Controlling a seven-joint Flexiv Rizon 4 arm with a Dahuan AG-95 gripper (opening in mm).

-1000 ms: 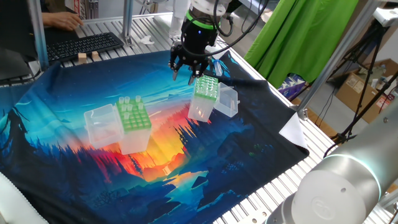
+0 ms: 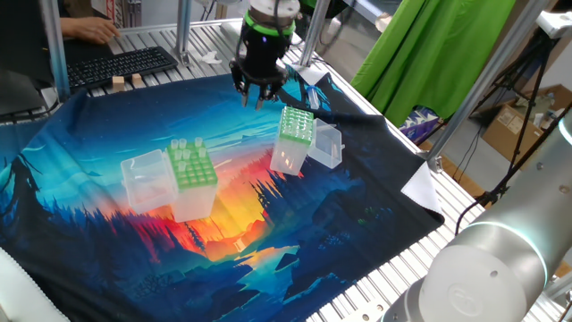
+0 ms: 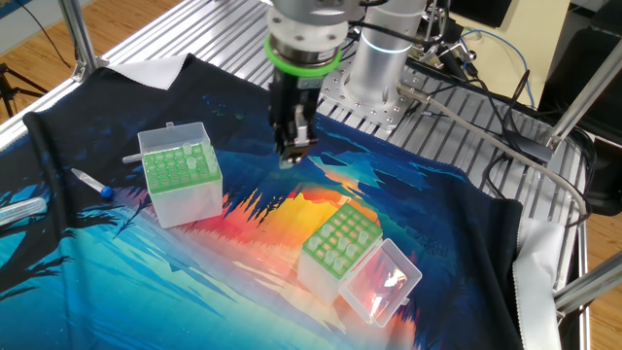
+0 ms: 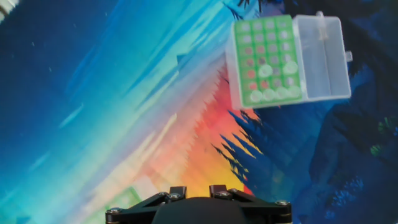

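Note:
My gripper [image 2: 253, 102] hangs in the air over the cloth. In the wrist view its two fingertips stand apart with a gap between them and nothing held. One clear box [image 2: 288, 156] with a green rack [image 2: 297, 125] has its lid swung open; the wrist view shows this rack [image 4: 268, 56] at upper right, with several pale tips in its lower rows. The other clear box [image 2: 195, 204] holds a green rack [image 2: 191, 166] with several tips standing in it. Its lid [image 2: 148, 179] lies open beside it; only a corner of this box [image 4: 124, 200] shows in the wrist view.
A patterned cloth [image 2: 250, 277] covers the table, with free room between and around the boxes. Pens [image 3: 92, 183] lie near one box. A keyboard [image 2: 121, 66], small wooden blocks [image 2: 118, 83] and a person's hand [image 2: 89, 29] are at the far edge, beyond frame posts.
My gripper has moved a little left and up in exterior view 1, turning slightly. The boxes have stayed put.

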